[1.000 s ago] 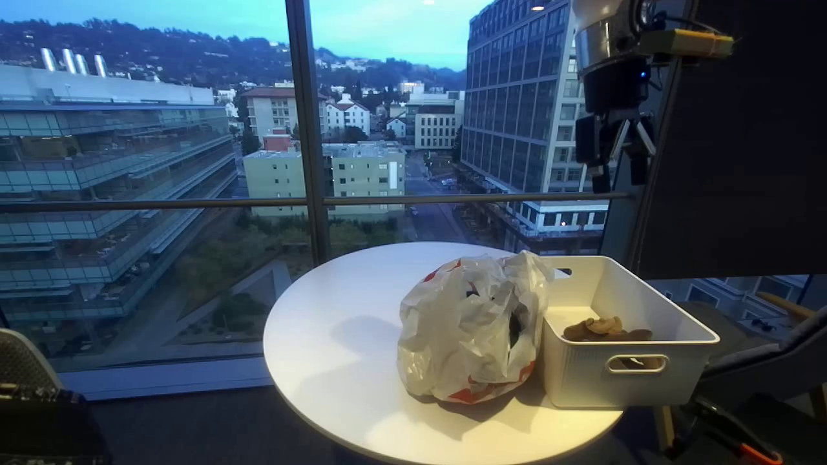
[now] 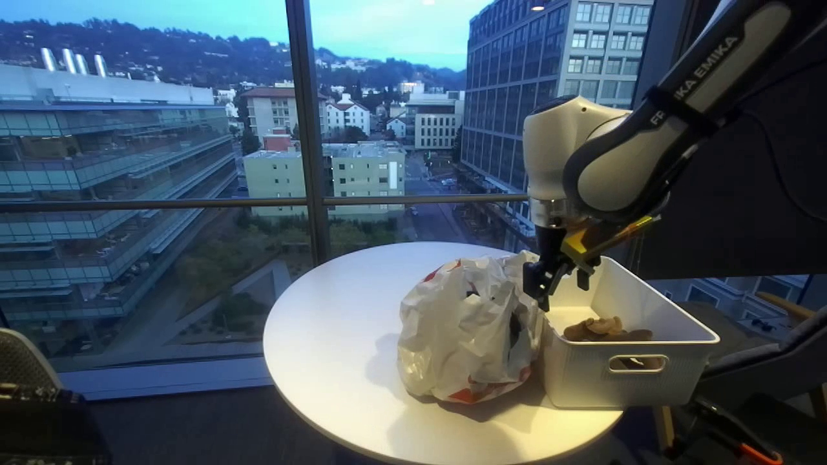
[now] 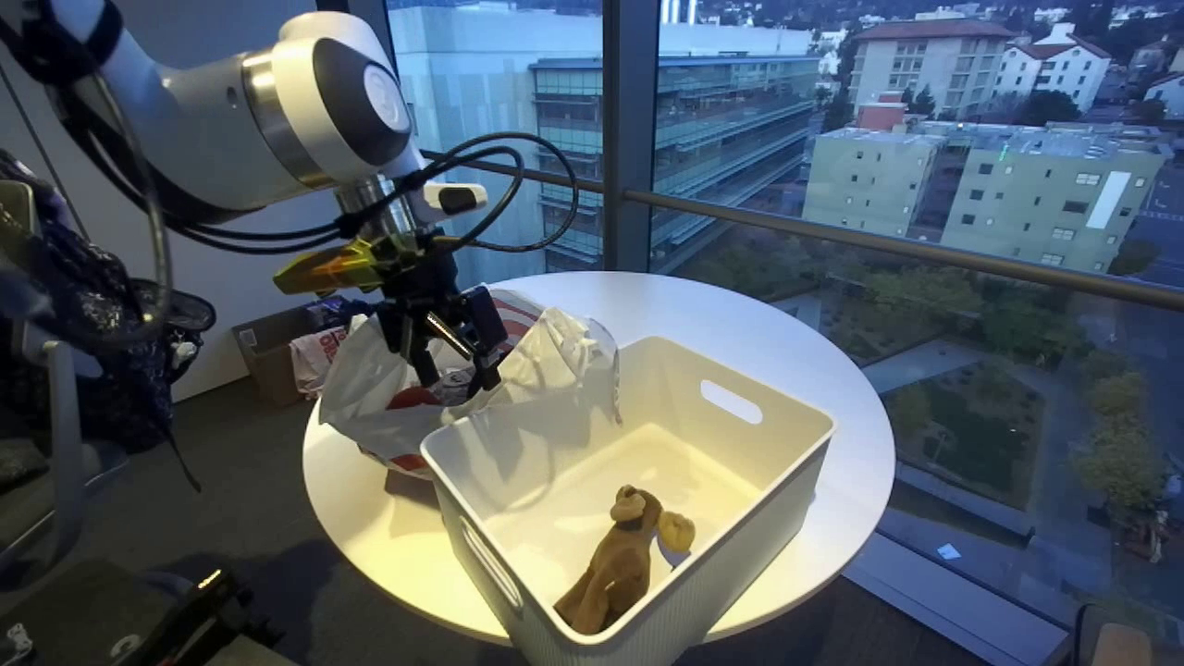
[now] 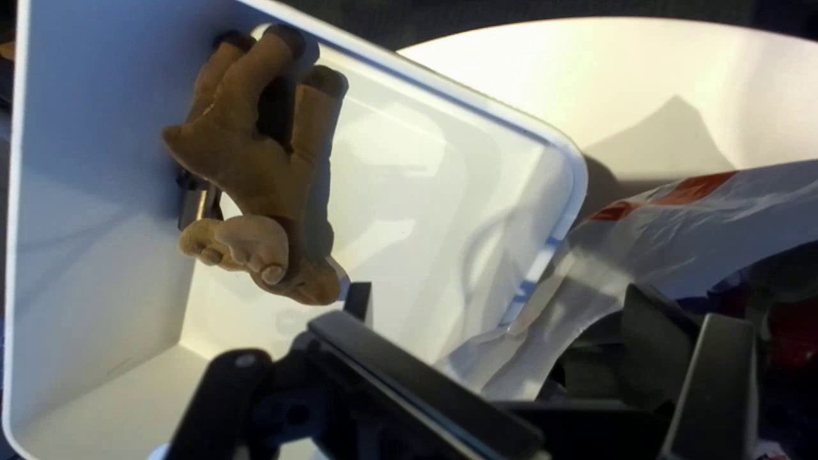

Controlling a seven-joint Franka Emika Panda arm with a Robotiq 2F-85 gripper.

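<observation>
In exterior view 2 my gripper points down at the opening of the white plastic bag, open, with nothing seen held between its fingers. The wrist view shows its two dark fingers spread, with the bag's edge and dark contents behind them. Something red shows inside the bag, though most of the contents are hidden. Right beside the bag stands a white bin. A brown plush toy lies on its side in that bin, against one wall.
Bag and bin share a round white table, whose left part is bare in exterior view 1. The bin's raised rim runs close by the gripper. A large window stands behind the table.
The arm has come down and to the left, from high above the bin to the bag's opening. Bag, bin and plush toy look unmoved.
</observation>
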